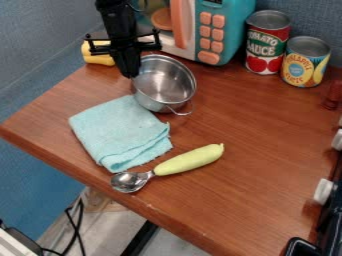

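My black gripper [128,66] is at the top left, pointing down at the left rim of the steel pot [166,84], partly in front of a yellow object [96,56] behind it. Whether its fingers are open or shut is unclear. The pot stands upright on the wooden table. A light blue folded cloth [118,134] lies left of centre, and a metal scoop [130,180] with a pale yellow handle [190,161] lies near the front edge.
A teal toy microwave [234,35] stands at the back. A tomato sauce can [266,45], a second can [305,63] and a small red bottle [333,95] stand at the back right. A black appliance [319,220] lines the right edge. The table's middle right [261,140] is clear.
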